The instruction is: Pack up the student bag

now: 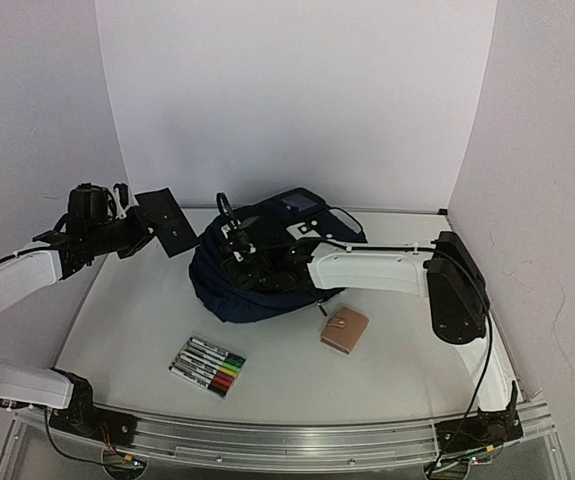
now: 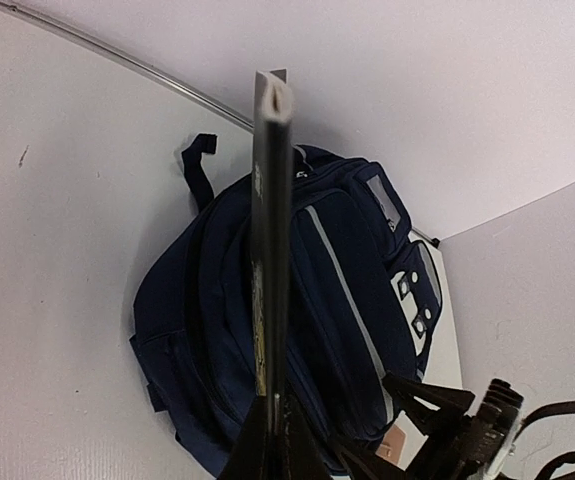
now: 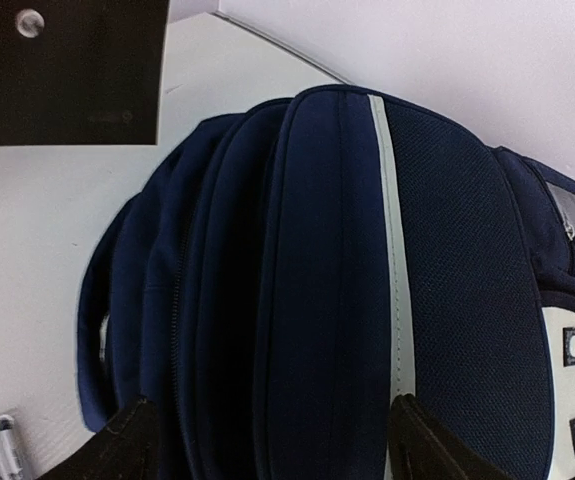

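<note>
A dark notebook (image 1: 167, 220) is held in my left gripper (image 1: 137, 226), raised left of the navy backpack (image 1: 267, 300); in the left wrist view the notebook (image 2: 271, 230) stands edge-on between the fingers, and in the right wrist view its corner (image 3: 57, 70) shows at upper left. My right gripper (image 1: 229, 255) is over the backpack's front. In the right wrist view its fingertips (image 3: 417, 435) stand apart above the fabric, facing the upright folds and openings of the bag (image 3: 327, 250), with no held object visible.
A pack of coloured markers (image 1: 207, 365) lies at the front left of the white table (image 1: 117, 350). A tan wallet-like notebook (image 1: 344, 330) lies right of it, in front of the backpack. The table's right part is clear.
</note>
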